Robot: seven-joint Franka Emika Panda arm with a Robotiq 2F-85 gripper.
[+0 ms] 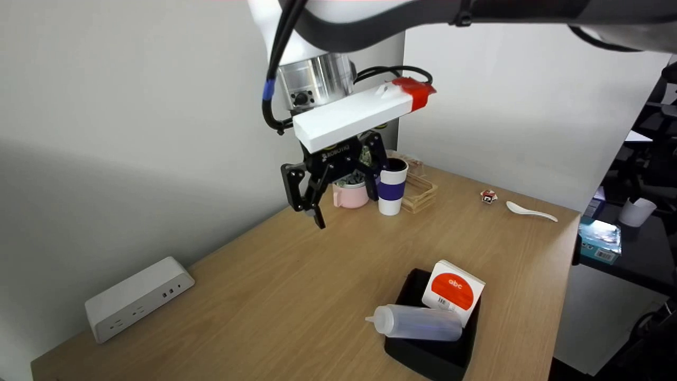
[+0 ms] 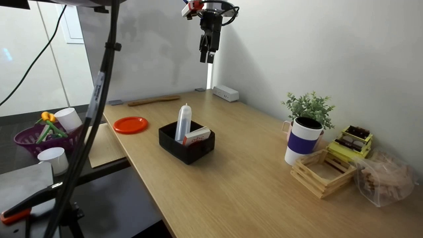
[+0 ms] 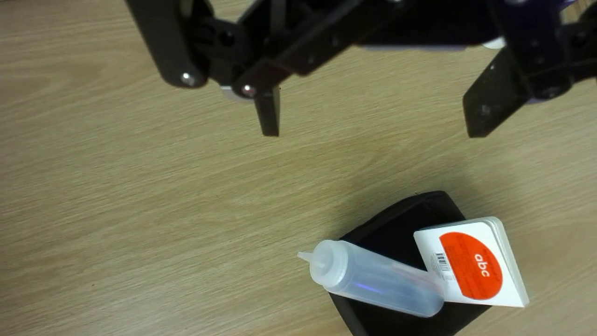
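Observation:
High over the wooden table, my gripper is open, its two fingers wide apart and only bare tabletop showing between them. It also appears in exterior view 1 (image 1: 349, 209), well above the surface. A black bin (image 2: 174, 148) stands on the table, apart from and below the gripper. Leaning in it are a clear squeeze bottle (image 3: 386, 280) with a pointed nozzle and a white "abc" book (image 3: 475, 260) with a red-orange circle. The bottle's nozzle end sticks out over the bin's rim.
By the wall stand a white cup with a purple band (image 2: 303, 140), a potted plant (image 2: 309, 107), a wooden crate (image 2: 323, 174) and a bag of wooden pieces (image 2: 386, 178). A red plate (image 2: 131, 125), a white power strip (image 1: 139, 298) and a white spoon (image 1: 530, 210) lie elsewhere. Mid-table is the black bin.

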